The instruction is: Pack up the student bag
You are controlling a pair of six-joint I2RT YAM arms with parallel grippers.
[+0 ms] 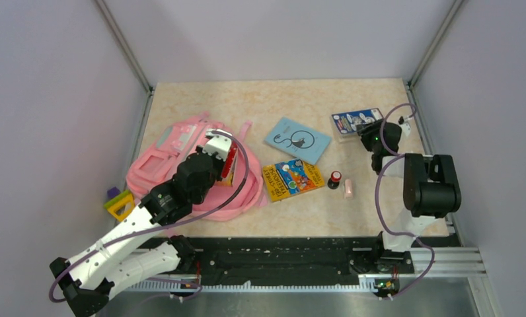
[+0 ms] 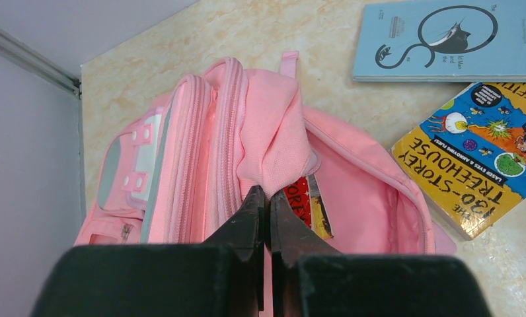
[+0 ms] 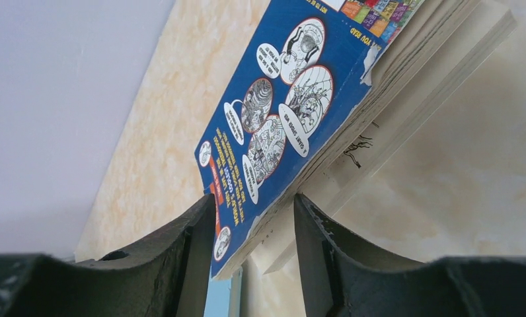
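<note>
On the left of the top view lies the pink bag (image 1: 156, 165), with a red and yellow book (image 2: 300, 201) partly visible inside. My left gripper is shut with the bag's pink cloth bunched at its fingertips. At the far right of the table, a dark blue book (image 1: 353, 121) is tilted, one edge raised. My right gripper stands open around that book's lower corner, one finger before the cover, the other on the page side. A pale layer with black marks shows beneath its pages; I cannot tell whether it belongs to the same book.
Mid-table lie a light blue book (image 1: 297, 140) and a yellow Treehouse book (image 1: 292, 179). A small dark bottle with a red cap (image 1: 335, 179) and a pink item (image 1: 348, 189) are beside them. Left of the bag is a yellow and purple object (image 1: 119, 204). The back of the table is clear.
</note>
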